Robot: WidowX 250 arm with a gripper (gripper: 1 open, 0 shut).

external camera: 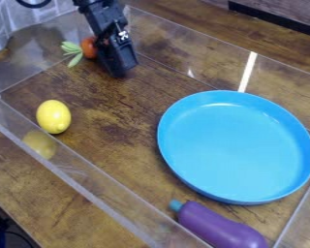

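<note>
My black gripper [115, 56] hangs low at the upper left, standing open over a toy carrot [88, 46] with green leaves, which it partly hides. A blue plate [235, 145] lies on the wooden floor at the right. A yellow lemon [53, 116] sits at the left, and a purple eggplant [220, 225] lies at the bottom right, below the plate.
Clear plastic walls bound the wooden work area along the left and bottom. The middle of the floor between lemon, carrot and plate is free.
</note>
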